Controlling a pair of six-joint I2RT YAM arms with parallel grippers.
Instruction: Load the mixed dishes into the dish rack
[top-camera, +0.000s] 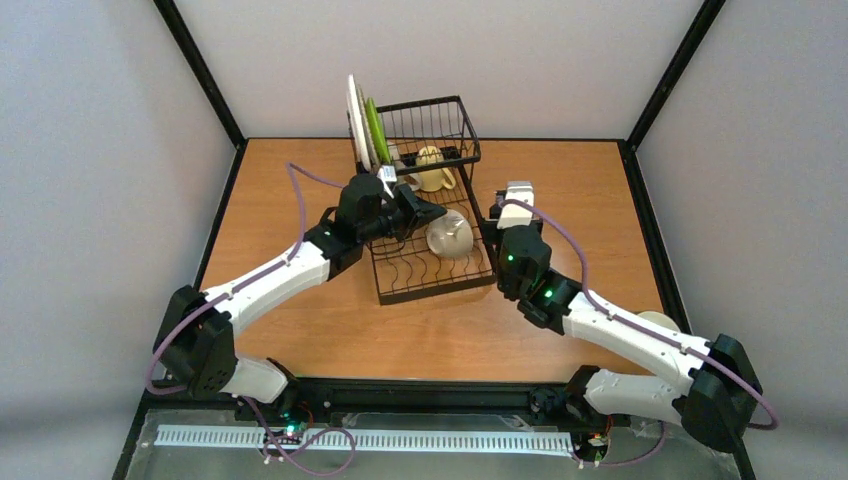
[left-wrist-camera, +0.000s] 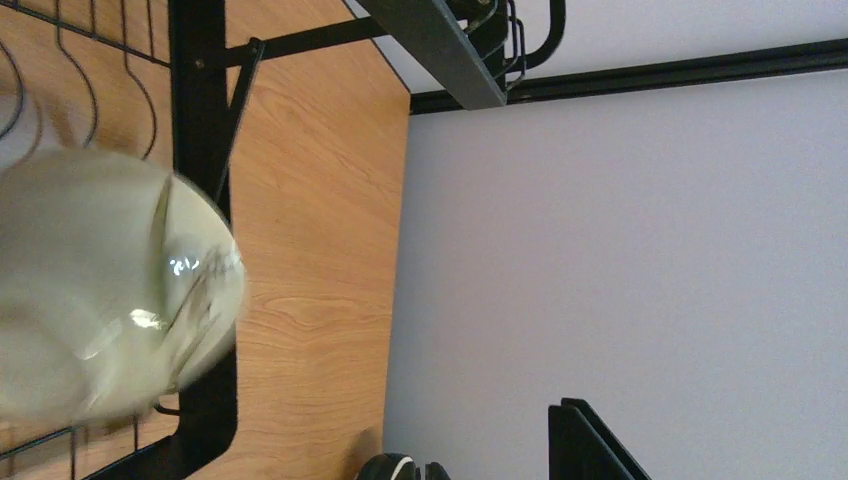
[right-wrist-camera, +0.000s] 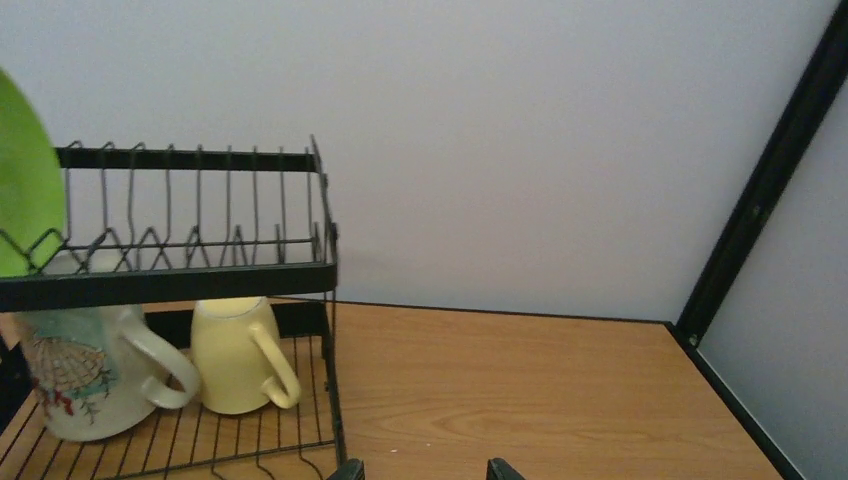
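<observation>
A pale, shiny bowl (top-camera: 450, 234) is over the lower tier of the black dish rack (top-camera: 435, 291), its round face turned up. In the left wrist view the bowl (left-wrist-camera: 110, 290) is blurred and lies to the left of my left gripper, whose fingertips are close together at the bottom edge. From above, the left gripper (top-camera: 440, 212) is right by the bowl's upper left; no firm hold shows. Whether the bowl rests on the wires, I cannot tell. To the right of the rack is my right gripper, its fingers apart and nothing between them.
A white plate (top-camera: 358, 120) and a green plate (top-camera: 377, 130) stand in the upper tier. Below them sit a decorated mug (right-wrist-camera: 80, 370) and a yellow mug (right-wrist-camera: 235, 355). A pale round dish (top-camera: 657, 320) is partly behind the right arm. Table right of the rack is clear.
</observation>
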